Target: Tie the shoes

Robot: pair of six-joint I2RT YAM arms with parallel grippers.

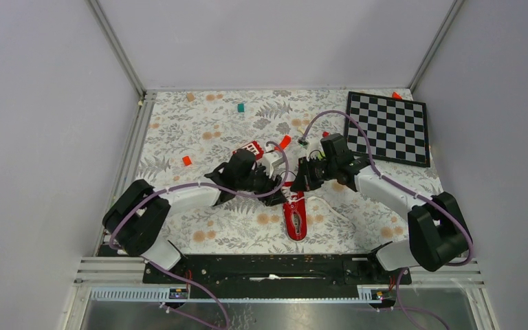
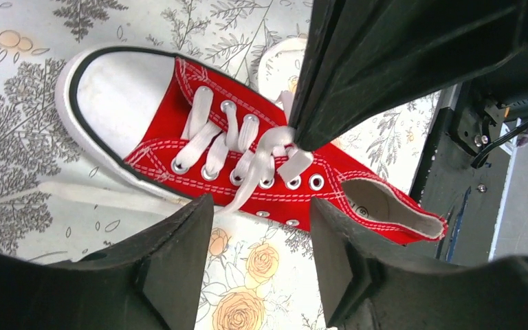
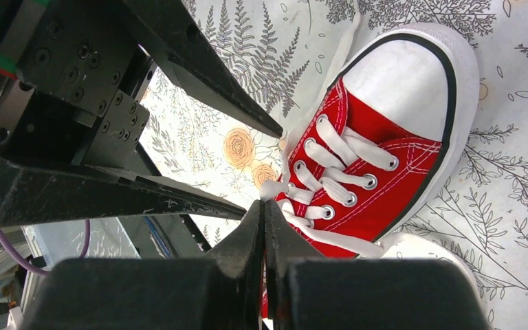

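Observation:
The red sneaker (image 1: 294, 220) lies lengthwise at front centre, white laces (image 2: 203, 137) threaded across it. In the left wrist view my left gripper is open above the lace side, a lace strand behind the gap between its fingers. My right gripper is shut at the lace ends near the shoe's opening, a short bit of white lace (image 3: 272, 189) at its tips. A long loose lace (image 3: 340, 48) lies on the mat beside the shoe.
A flat red object with white markings (image 1: 246, 148) lies behind the left arm. A checkerboard (image 1: 386, 128) occupies the back right. Small coloured blocks (image 1: 186, 160) are scattered on the mat; the left front is clear.

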